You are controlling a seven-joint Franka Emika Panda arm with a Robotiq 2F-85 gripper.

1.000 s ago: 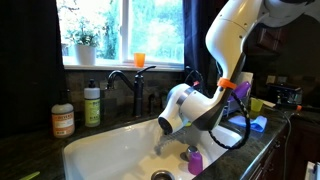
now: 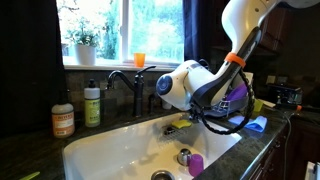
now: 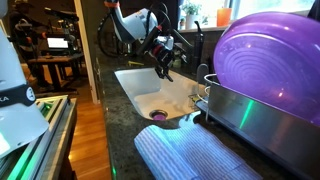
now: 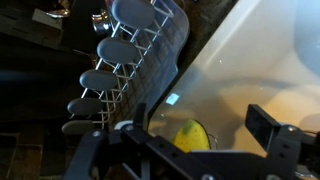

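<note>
My gripper is open above the sink, its two dark fingers spread wide in the wrist view. A yellow object (image 4: 190, 137), perhaps a sponge or brush, shows beyond the gap, near the sink wall; I cannot tell its distance from the fingertips. Exterior view 1 also has the yellow object (image 2: 182, 123) by the back edge of the white sink (image 2: 110, 153). A pink cup (image 2: 196, 165) and a metal cup (image 2: 184, 156) are at the sink's right side. From the other side, the gripper (image 3: 165, 72) hangs over the basin.
Soap bottles (image 2: 63, 116) stand left of the black faucet (image 2: 138, 88). A dish rack (image 4: 128, 65) borders the sink. In exterior view 2, a purple bowl (image 3: 265, 60) rests in the rack, beside a blue towel (image 3: 190, 150). The basin's left part is clear.
The arm has swung right and risen over the last second. The yellow object by the sink's back edge, covered by the arm earlier, now shows.
</note>
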